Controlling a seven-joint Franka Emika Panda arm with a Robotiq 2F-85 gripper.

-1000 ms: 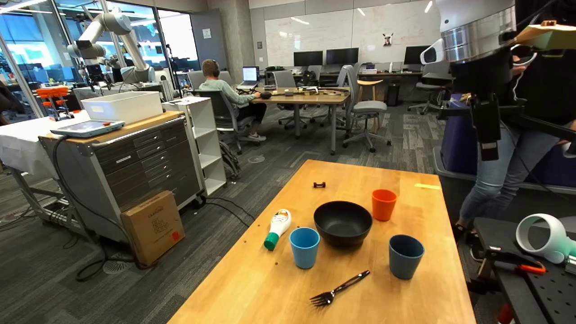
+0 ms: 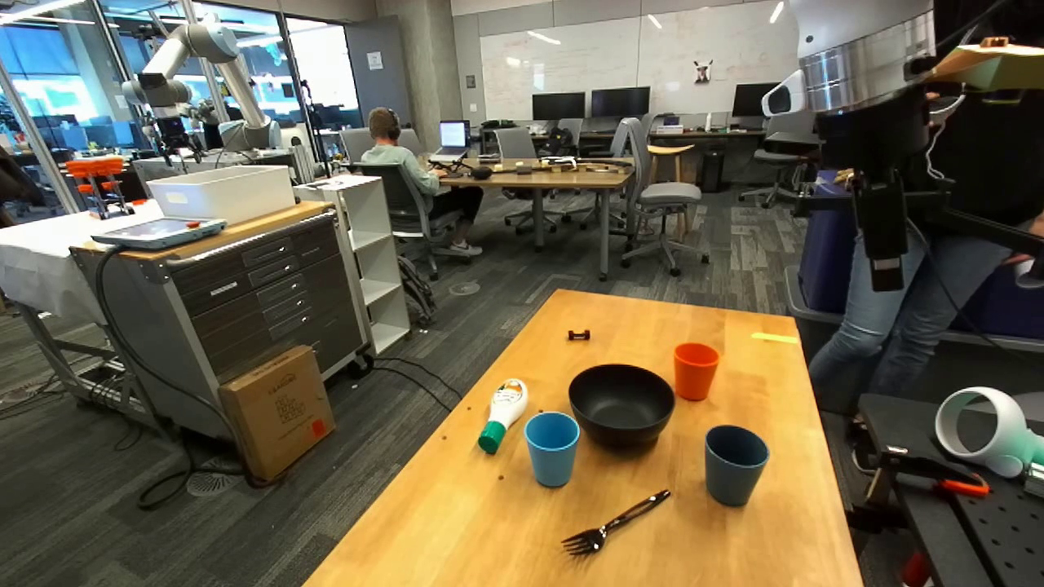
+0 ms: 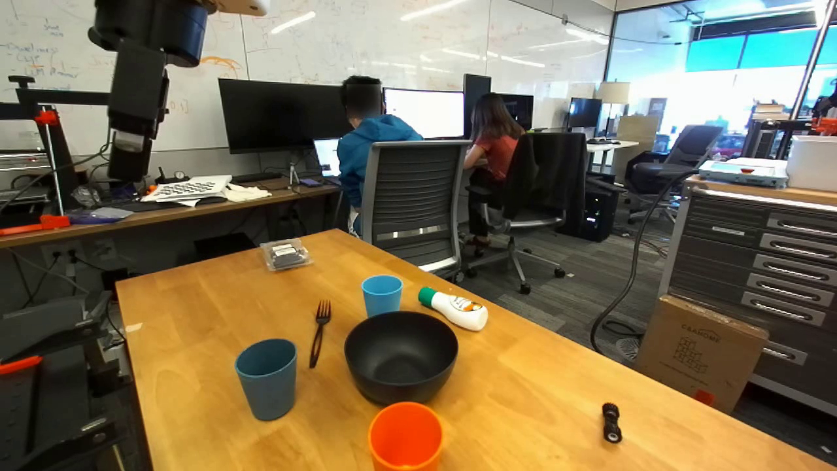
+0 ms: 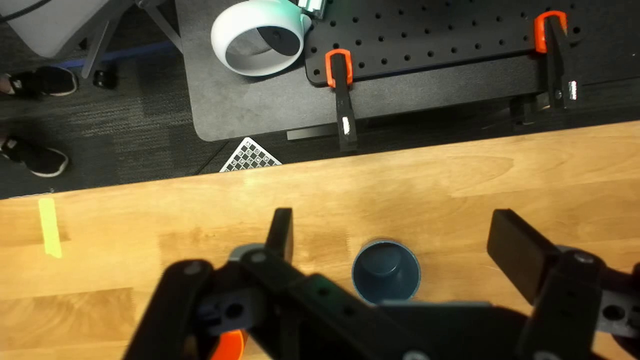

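My gripper is open and empty, held high above the table's right side. Below it in the wrist view, a dark blue-grey cup (image 4: 387, 273) shows between the spread fingers. On the wooden table, a black bowl (image 2: 622, 406) sits in the middle with an orange cup (image 2: 696, 372) behind it. A light blue cup (image 2: 552, 450) stands beside the bowl, and a white bottle with a green cap (image 2: 506, 406) lies on its side close by. Nearest the first exterior camera is a black fork (image 2: 614, 523). A small black dumbbell-shaped object (image 2: 578, 336) lies at the far end.
A clear plastic package (image 3: 286, 254) lies near one table end. Yellow tape (image 4: 50, 228) marks the opposite end. Alongside the table stands a dark bench (image 4: 252, 114) carrying a white ring-shaped object (image 4: 258, 39) and orange-tipped clamps. Bare wood surrounds the dark cup.
The arm, the gripper and everything on the table are unmoved. Behind the arm, the standing person's legs have shifted toward the left of the first exterior view.
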